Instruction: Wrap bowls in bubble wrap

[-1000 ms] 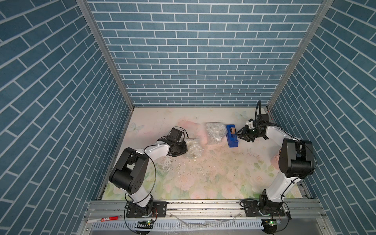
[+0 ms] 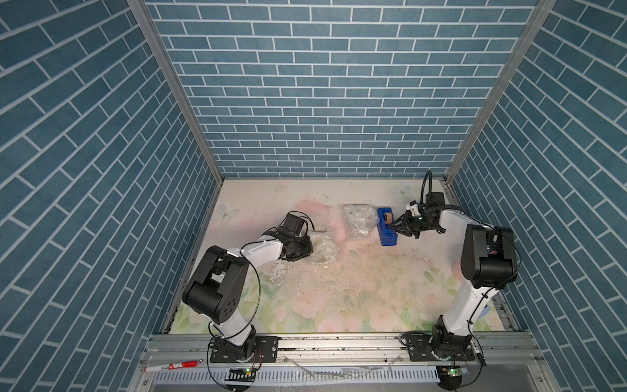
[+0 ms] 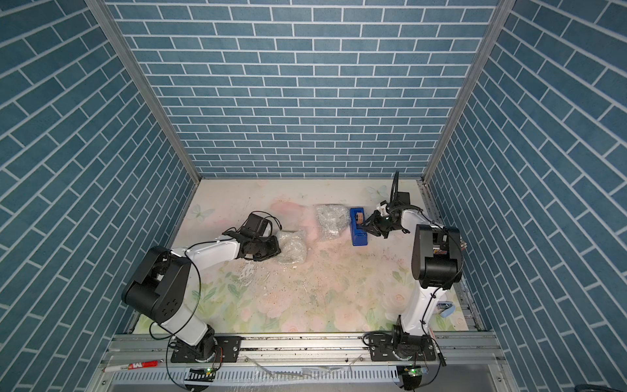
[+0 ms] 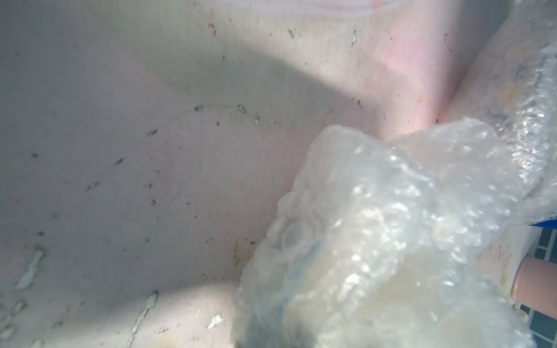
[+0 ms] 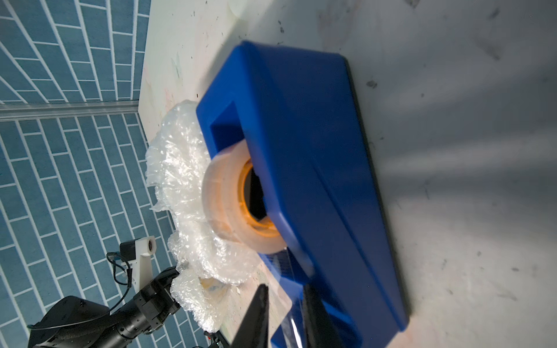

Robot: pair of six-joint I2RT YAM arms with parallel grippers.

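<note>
A bubble-wrapped bundle [image 2: 323, 247] lies left of the table's middle, with a blue patch faintly visible through its wrap [image 4: 359, 232] in the left wrist view. My left gripper [image 2: 308, 251] is shut on its left edge; the fingers themselves are hidden. Farther back, a second wrapped bundle [image 2: 360, 220] rests against the blue tape dispenser [image 2: 387, 228]. Clear tape on an orange core [image 5: 238, 197] sits in the dispenser. At the dispenser's right side is my right gripper, its two dark fingers parted near the cutter end; whether they touch the tape I cannot tell.
Behind the right forearm, a pink object [image 2: 457, 269] is mostly hidden. A small blue item [image 3: 445, 308] lies near the right front corner. Worn, chipped patches of the tabletop are beside the left gripper. The front middle of the table is open.
My right gripper has edged left and slightly down, closer to the dispenser. The left arm and both bundles have stayed in place.
</note>
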